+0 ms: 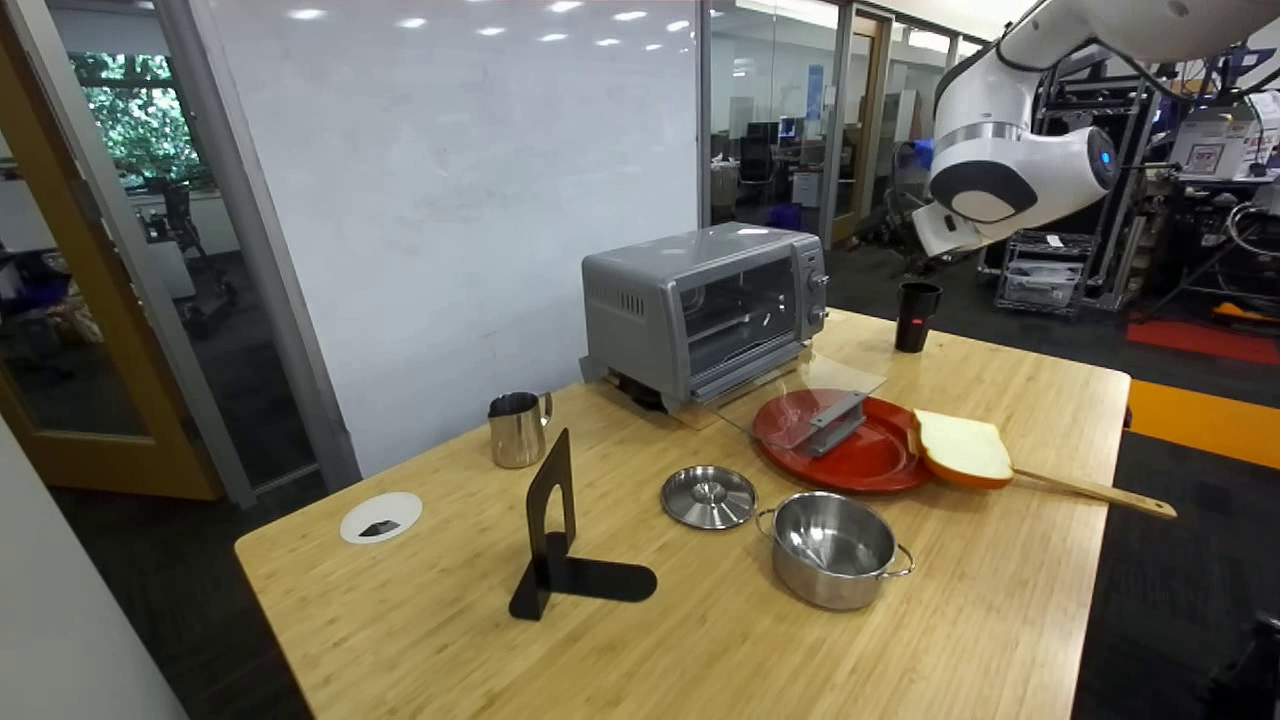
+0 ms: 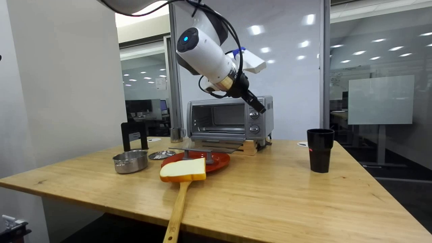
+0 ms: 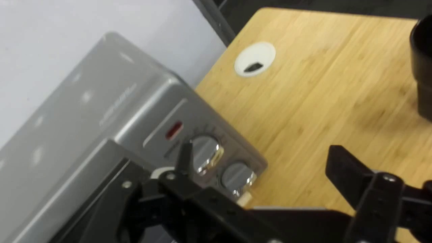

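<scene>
My gripper is open in the wrist view, its two dark fingers wide apart with nothing between them. Behind the left finger [image 3: 185,158] show the control panel and two knobs [image 3: 206,152] of a grey toaster oven [image 3: 133,97]. In exterior view 2 the gripper [image 2: 261,107] points down and right, in the air, overlapping the oven's right side near the upper knob [image 2: 254,115]; contact cannot be judged there. The oven's glass door [image 1: 828,378] is lowered, its handle [image 1: 836,422] over a red plate [image 1: 882,456].
A bread slice [image 1: 963,448] lies on a wooden-handled spatula [image 1: 1092,490] by the plate. A steel pot [image 1: 828,552], lid [image 1: 708,497], metal pitcher [image 1: 517,432] and black bookend [image 1: 552,540] stand leftward. Right of the oven is a black cup [image 2: 320,150], with bare table between.
</scene>
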